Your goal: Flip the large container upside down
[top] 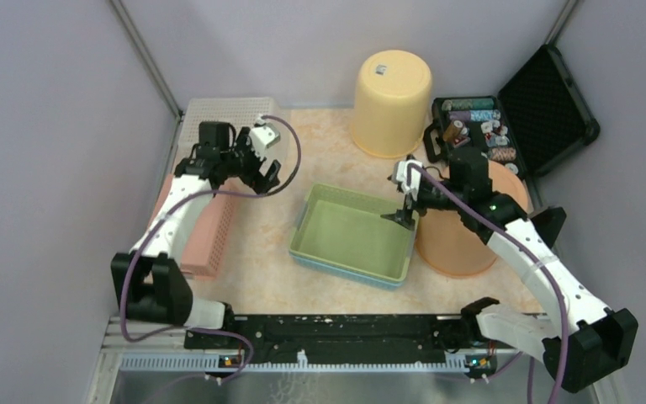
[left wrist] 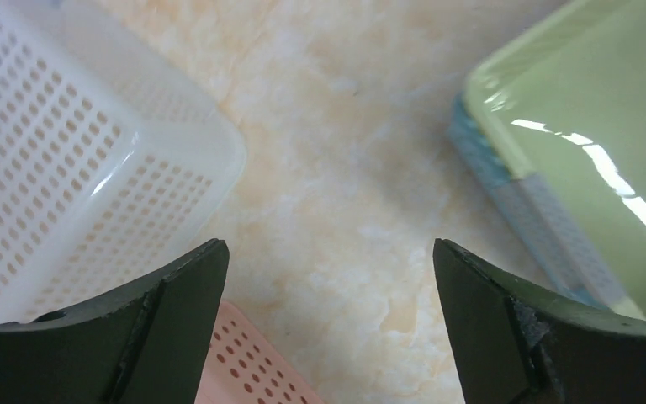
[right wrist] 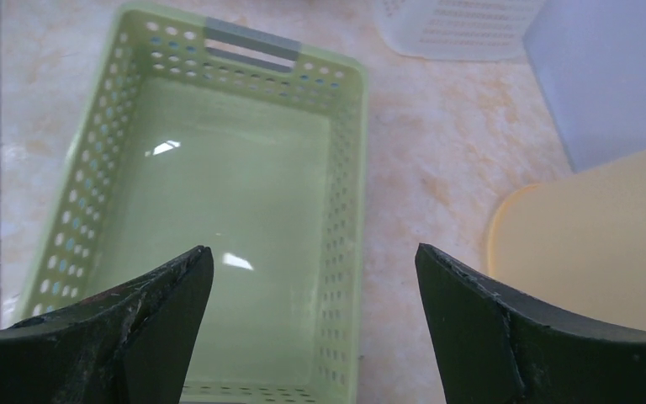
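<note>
A tall yellow container (top: pixel 391 93) stands at the back with its closed base facing up. In the middle of the table, a green basket (top: pixel 353 231) sits mouth up, nested in a blue one. A wide orange round container (top: pixel 457 248) lies at the right, partly covered by my right arm. My left gripper (top: pixel 268 179) hovers open between the white basket and the green one, empty. Above the green basket's right end hangs my right gripper (top: pixel 399 218), its fingers (right wrist: pixel 156 311) apart and nothing between them.
At the left are a white perforated basket (top: pixel 227 109) and a pink perforated basket (top: pixel 206 240), both with their bases up. An open black case (top: pixel 437 139) holding several spools stands at the back right. Bare tabletop (top: pixel 324 139) shows behind the green basket.
</note>
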